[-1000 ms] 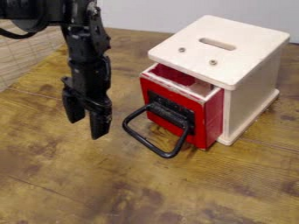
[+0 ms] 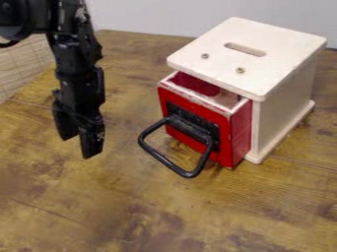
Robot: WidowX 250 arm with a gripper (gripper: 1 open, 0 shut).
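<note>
A white wooden cabinet (image 2: 281, 103) stands at the right, with a red drawer front (image 2: 239, 126) pulled slightly out. A black loop handle (image 2: 180, 169) juts from that front toward the lower left. My black gripper (image 2: 79, 138) hangs low over the table, left of the handle and apart from it. Its fingers point down and look separated, with nothing visible between them.
The wooden table (image 2: 132, 217) is bare in the foreground and between gripper and cabinet. A pale mat lies at the far left edge behind the arm.
My arm and gripper have moved left, away from the cabinet's handle. The cabinet looks unchanged.
</note>
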